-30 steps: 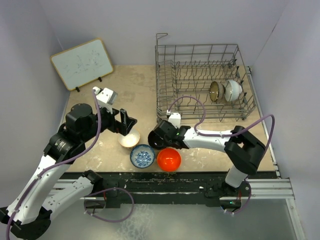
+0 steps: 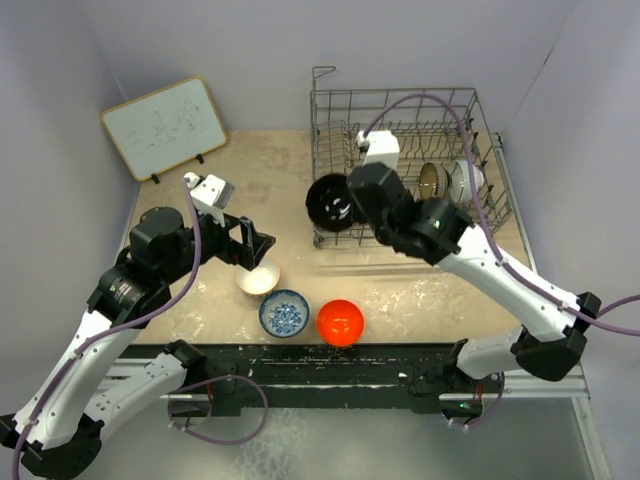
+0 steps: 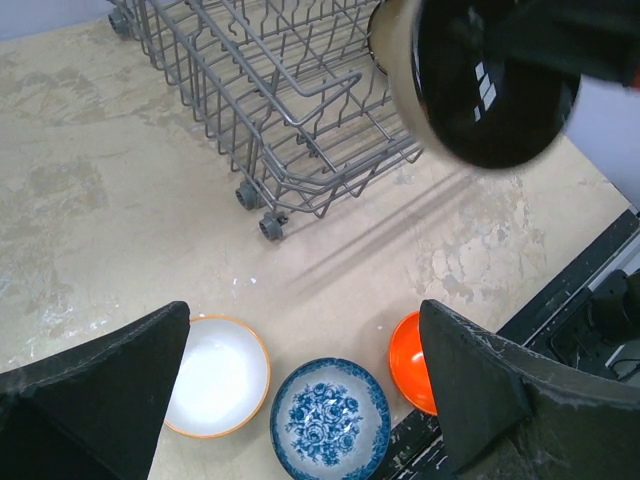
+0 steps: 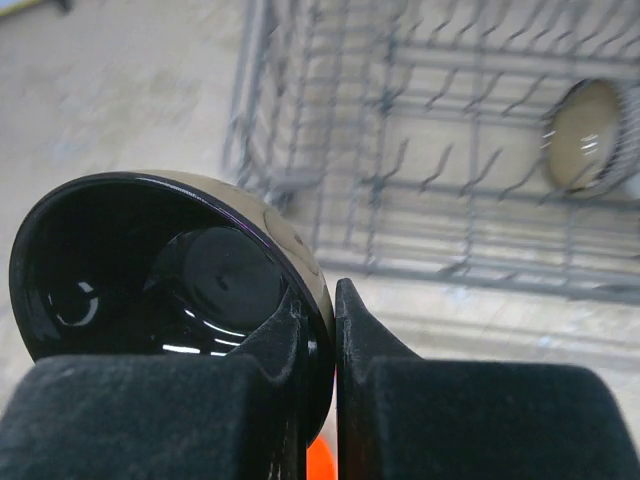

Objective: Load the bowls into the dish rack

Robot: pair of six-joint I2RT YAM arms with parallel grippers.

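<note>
My right gripper is shut on the rim of a black bowl (image 2: 330, 203) with a beige outside, holding it tilted over the rack's left front; it is blurred in the left wrist view. The wire dish rack (image 2: 395, 100) holds a patterned bowl (image 2: 432, 182) and white bowls (image 2: 466, 180) on its right side. My left gripper (image 2: 255, 243) is open and empty above a white bowl (image 3: 215, 375). In front of the rack also lie a blue patterned bowl (image 2: 285, 313) and an orange bowl (image 2: 340, 321).
A small whiteboard (image 2: 163, 126) stands at the back left. The worktop is bare left of the rack and at the front right. Walls bound the back and both sides, with a dark edge along the front.
My right gripper has lifted the black bowl from among the bowls at the front, up and back toward the rack. The left arm has not moved.
</note>
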